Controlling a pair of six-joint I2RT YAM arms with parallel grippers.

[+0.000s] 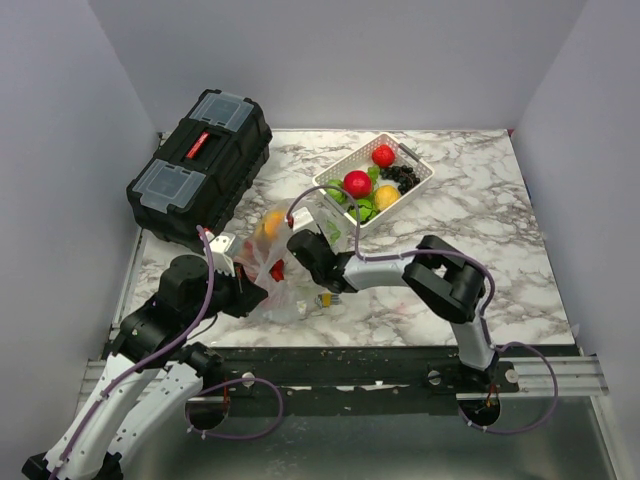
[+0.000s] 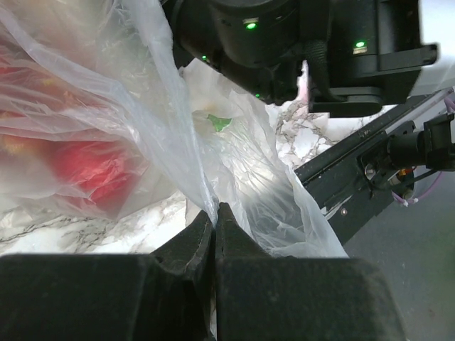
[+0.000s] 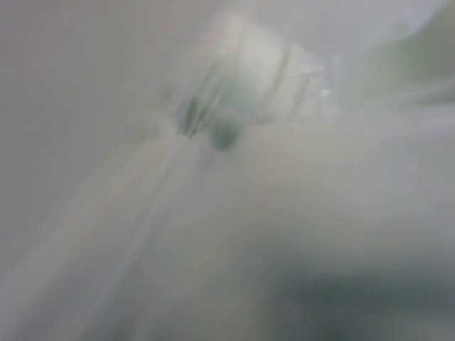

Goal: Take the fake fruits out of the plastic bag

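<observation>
The clear plastic bag (image 1: 283, 300) lies crumpled at the table's front left, an orange fruit (image 1: 272, 222) and a red fruit (image 1: 276, 271) inside; the red one (image 2: 91, 170) shows blurred through the film in the left wrist view. My left gripper (image 1: 250, 290) is shut at the bag's near side; in the left wrist view its fingertips (image 2: 225, 213) meet at a fold of film. My right gripper (image 1: 310, 240) is down at the bag's upper right, its fingers hidden. The right wrist view is filled with blurred film, so whether the gripper is open or shut cannot be made out.
A white basket (image 1: 410, 200) of fruits, red, yellow, green and dark grapes, stands at the back. A black toolbox (image 1: 200, 165) lies at the back left. The table's right side (image 1: 500, 230) is bare.
</observation>
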